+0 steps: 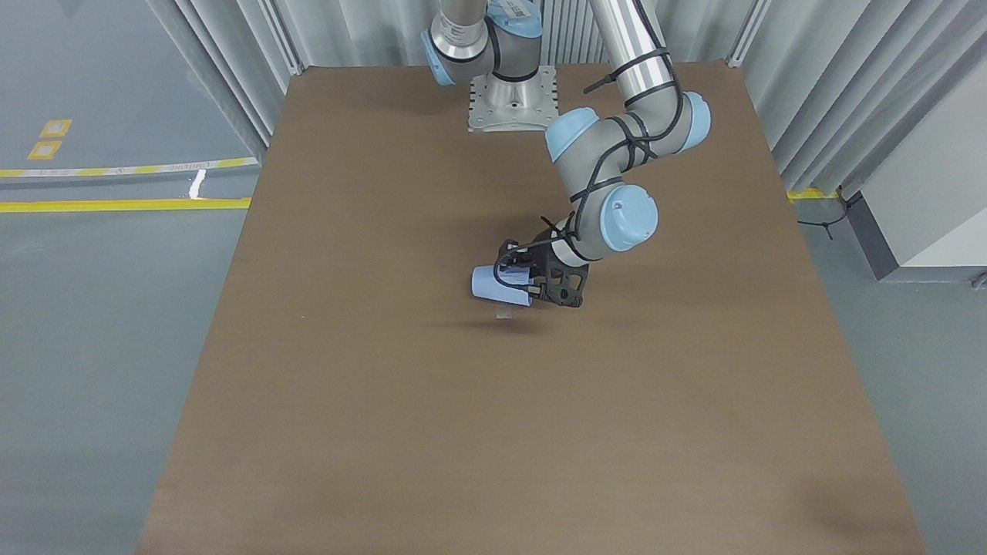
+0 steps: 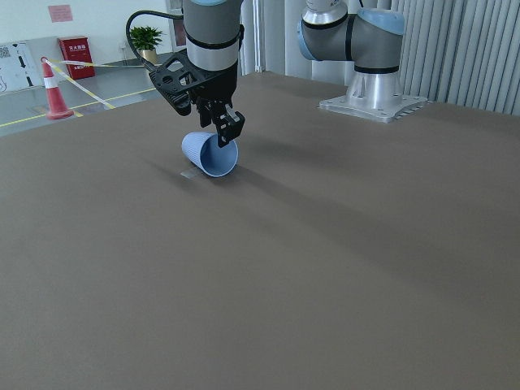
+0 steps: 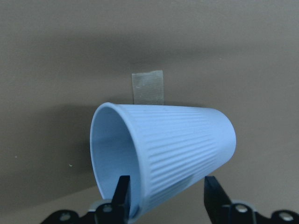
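A light blue ribbed cup (image 1: 490, 282) (image 2: 195, 148) (image 3: 182, 144) lies on its side on the brown table (image 1: 527, 416), beside a small strip of translucent tape (image 3: 147, 86). My black gripper (image 1: 541, 282) (image 2: 218, 128) is just above the cup, its fingers apart. In the wrist view one finger is in front of the cup's open mouth and the other is beside the cup's ribbed side. Whether either finger touches the cup is not clear.
My own arm's base (image 2: 372, 106) stands at the back of the table. The rest of the tabletop is bare, with free room in front and to both sides.
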